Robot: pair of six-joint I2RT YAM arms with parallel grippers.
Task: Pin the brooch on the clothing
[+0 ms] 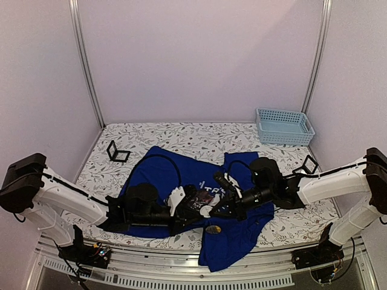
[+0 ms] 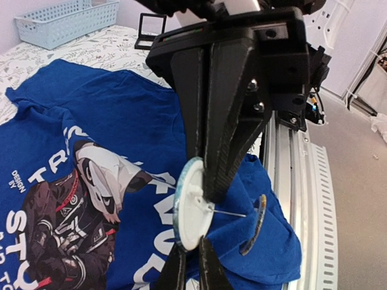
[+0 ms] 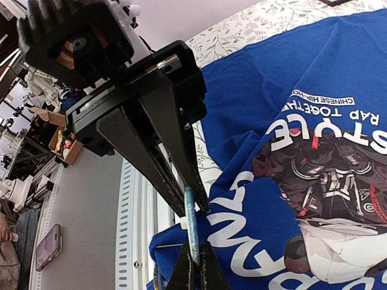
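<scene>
The brooch, a white disc with a pin on its back (image 2: pixel 195 205), stands on edge above the blue shirt (image 2: pixel 54 84). My right gripper (image 1: pixel 213 212) is shut on its rim; in the left wrist view its long black fingers (image 2: pixel 227 109) reach the disc from above. My left gripper (image 1: pixel 198 216) is at the opposite rim. In the right wrist view its fingers (image 3: pixel 148 154) are parted, one on each side of the disc's edge (image 3: pixel 191 223). The pin points toward a brown-gold oval piece (image 2: pixel 254 225) over the cloth; whether they touch is unclear.
The shirt's printed front lies behind the grippers, its lower part spread toward the table's front rail (image 1: pixel 163 257). A light blue basket (image 1: pixel 283 140) stands at the back right. A black frame (image 1: pixel 119 156) lies at the left. The back of the table is clear apart from the basket and a black frame on each side.
</scene>
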